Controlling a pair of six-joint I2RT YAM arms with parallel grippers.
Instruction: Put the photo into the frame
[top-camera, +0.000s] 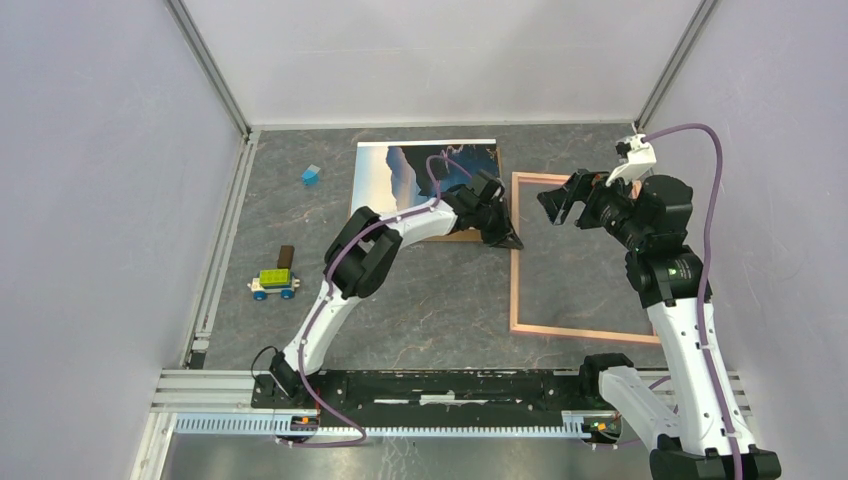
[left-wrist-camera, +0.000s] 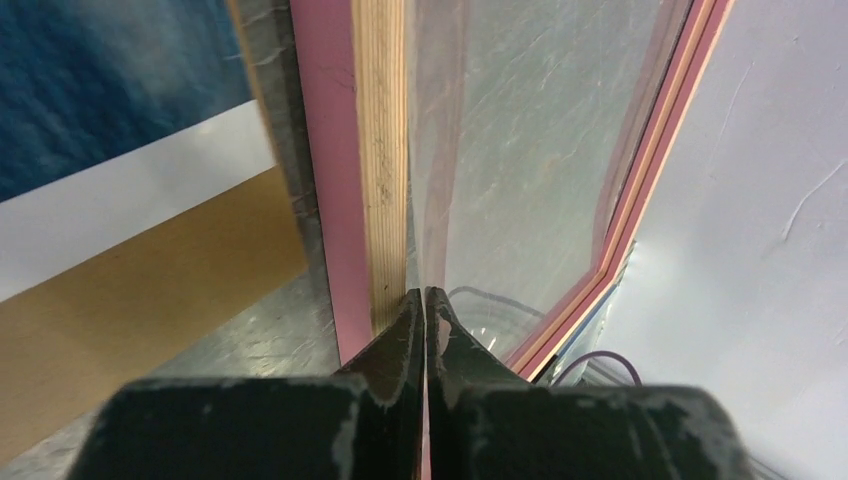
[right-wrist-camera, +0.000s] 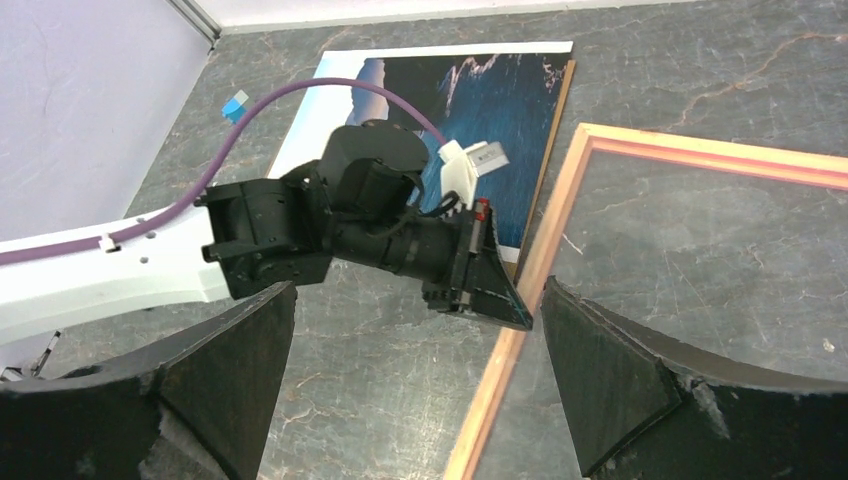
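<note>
The photo (top-camera: 425, 180), a landscape of sky, cliffs and dark blue water with a white border, lies face up on a brown board (left-wrist-camera: 190, 290) at the back middle. To its right the light wooden frame (top-camera: 515, 290) lies flat, its left bar close to the board's right edge. My left gripper is shut, with the edge of a clear sheet between its fingers. Its tips stand just inside the frame's left bar, close against it. Above the frame's upper part my right gripper (top-camera: 568, 210) hangs open and empty; its arm hides the frame's right side in the top view.
A blue block (top-camera: 311, 175) sits at the back left. Farther forward is a toy car (top-camera: 274, 284) with a green block, a brown block (top-camera: 286, 257) behind it. The tabletop left of the frame and in front of the photo is clear.
</note>
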